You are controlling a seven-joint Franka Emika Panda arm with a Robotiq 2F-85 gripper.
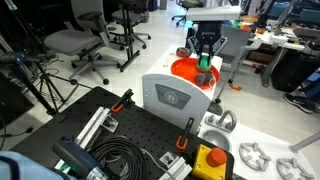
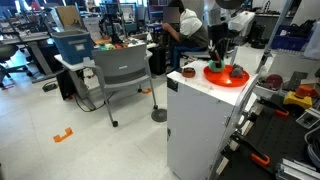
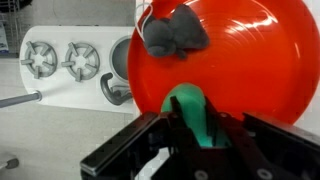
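Note:
In the wrist view a green object [image 3: 189, 104] sits between the fingers of my gripper, over the red plate [image 3: 255, 75]. The fingers stand at its two sides; whether they press on it cannot be made out. A grey plush toy [image 3: 175, 32] rests on the plate, apart from the fingers. From the first exterior view, the green object [image 1: 204, 62] shows under the gripper on the plate [image 1: 181, 68], with the grey toy [image 1: 203, 78] close by. The dark fingers hide part of the green object.
Left of the plate in the wrist view are a toy stove top [image 3: 72, 62] with two burners and a small grey sink [image 3: 120, 58]. A white panel [image 1: 172, 96] stands in front of the plate. An orange-and-yellow button box [image 1: 212, 160] is nearer the camera.

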